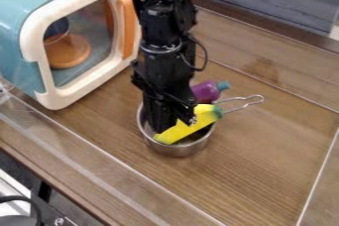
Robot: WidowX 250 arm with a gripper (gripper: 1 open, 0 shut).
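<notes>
My black gripper (167, 111) is down at the left part of a steel pot (181, 147), its tips mostly hidden; whether anything is between them does not show. A yellow toy (188, 127) with a green end lies slanted in the pot, just beside the gripper. A purple object (208, 90) sits behind the pot at the right, and a wire handle (255, 99) sticks out to the right.
A blue and white toy oven (61, 98) with an orange item inside stands at the left. The wooden table (272, 170) is clear to the right. A pale wall is at the back.
</notes>
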